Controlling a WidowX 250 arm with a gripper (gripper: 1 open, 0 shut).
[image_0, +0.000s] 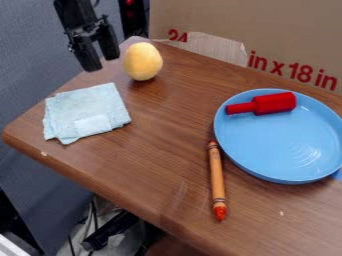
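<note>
My black gripper (102, 58) hangs at the upper left, just left of a yellow egg-shaped object (143, 61) at the table's back left, its fingers pointing down; they appear apart, with nothing visible between them. A folded pale blue cloth (86, 114) lies on the left of the wooden table. On the right, a red bottle-like object (271, 103) lies on a blue plate (281, 149). A long orange crayon (217, 182) lies left of the plate.
A cardboard box (254, 40) stands behind the table, with a crumpled clear piece (214, 45) near it. The table's middle (174, 140) is clear. The left table edge drops away to the floor.
</note>
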